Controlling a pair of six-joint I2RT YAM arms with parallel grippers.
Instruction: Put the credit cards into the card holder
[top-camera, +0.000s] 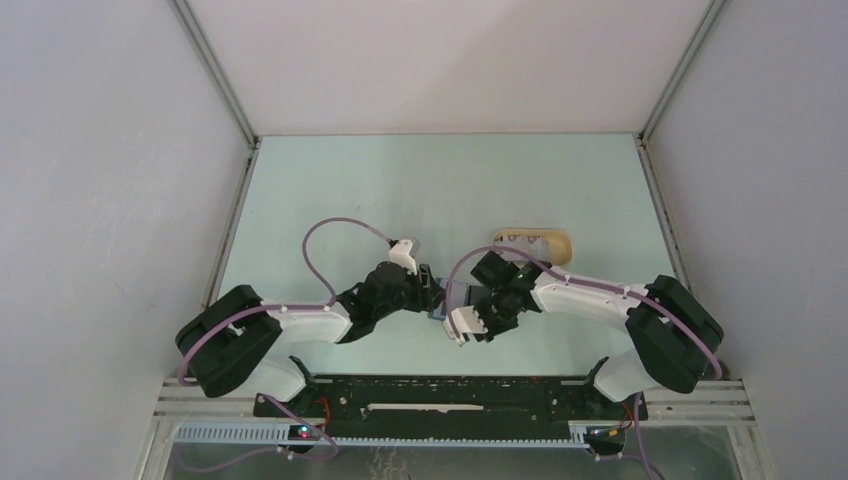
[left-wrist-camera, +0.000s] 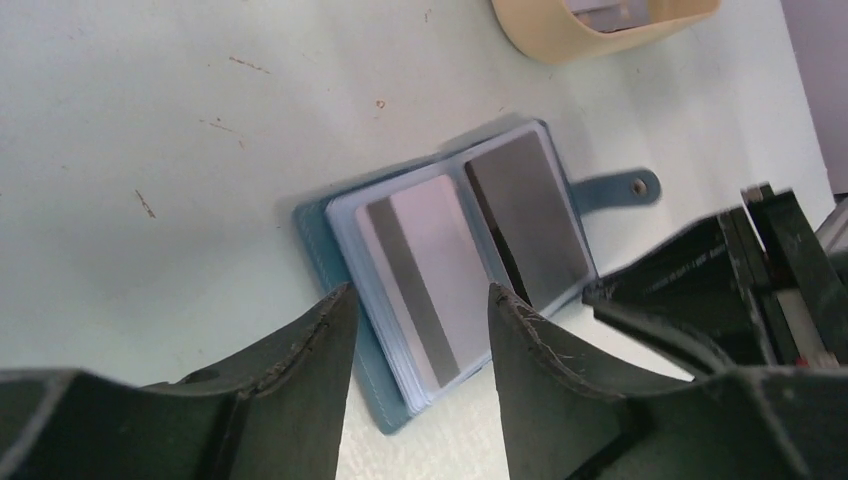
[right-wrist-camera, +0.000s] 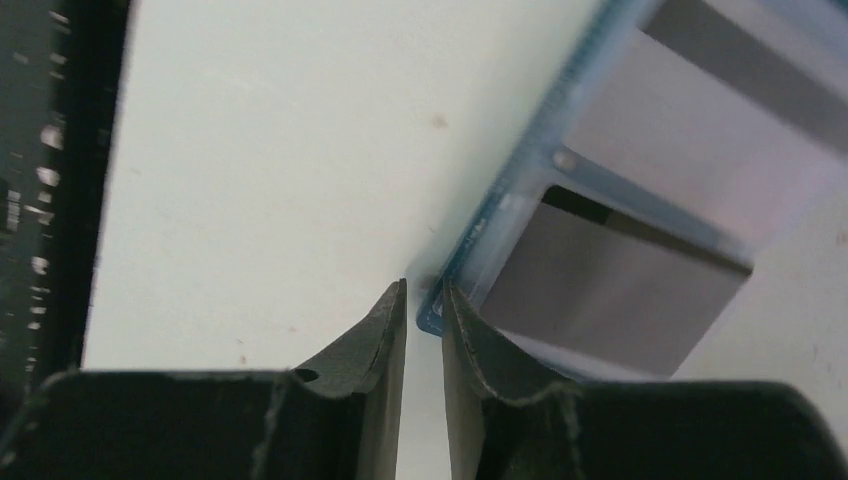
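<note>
The blue card holder (left-wrist-camera: 340, 260) lies open on the table, with grey-pink cards (left-wrist-camera: 430, 270) and a dark grey card (left-wrist-camera: 530, 210) in its pockets. My left gripper is shut on the card holder, its fingers spread across it. My right gripper is at the holder's edge near a corner by the dark card, fingertips slightly apart. In the top view, both arms cover much of the holder.
A tan oval container (top-camera: 560, 247) with cards in it sits behind the right arm. The back and left of the white table (top-camera: 350, 180) are clear. A black rail runs along the front edge.
</note>
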